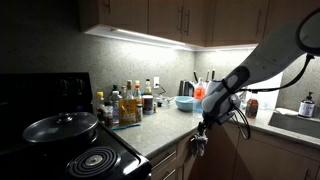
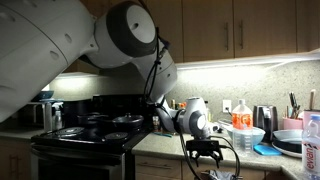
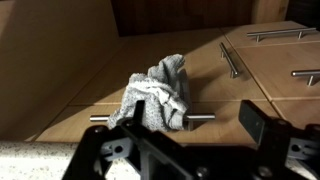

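Observation:
A grey-white towel [image 3: 160,95] hangs over a metal drawer handle [image 3: 200,118] in the wrist view, bunched and leaving both handle ends bare. My gripper stands open above it, its dark fingers [image 3: 255,118] on either side of the cloth's right part, nothing visibly held. In exterior view 1 the gripper [image 1: 203,127] is at the counter's front edge, just above the towel [image 1: 199,146]. From exterior view 2, the gripper [image 2: 206,152] points down past the counter edge; the towel [image 2: 220,175] is cut off at the bottom. Its exact distance from the fingers is unclear.
The pale counter edge [image 3: 40,155] runs close beneath the fingers in the wrist view. Several bottles [image 1: 128,103] stand along the back wall, with a blue bowl [image 1: 185,103] behind the arm. A pan [image 1: 60,127] sits on the stove at left.

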